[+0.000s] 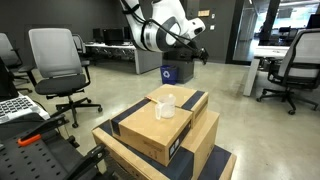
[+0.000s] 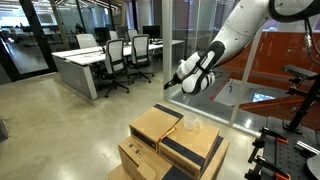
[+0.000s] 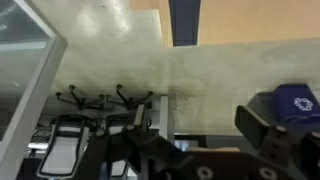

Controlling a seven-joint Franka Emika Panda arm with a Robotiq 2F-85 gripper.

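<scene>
A clear, whitish cup-like container [image 1: 165, 106] stands on top of the stacked cardboard boxes [image 1: 150, 128]; it also shows as a pale shape [image 2: 190, 122] in exterior view 2. My gripper [image 1: 201, 42] is up in the air beyond the far side of the boxes, well apart from the container. From the wrist, the gripper appears open, with dark fingers [image 3: 250, 124] spread and only floor between them. A cardboard edge with a dark tape strip [image 3: 185, 20] lies at the top of that view; the container is not visible there.
A blue bin [image 1: 169, 74] stands on the floor behind the boxes. Office chairs [image 1: 62, 75] are at both sides in exterior view 1. A dark table [image 1: 35, 155] with equipment borders the near left. Open floor [image 2: 70, 125] lies left of the boxes in exterior view 2.
</scene>
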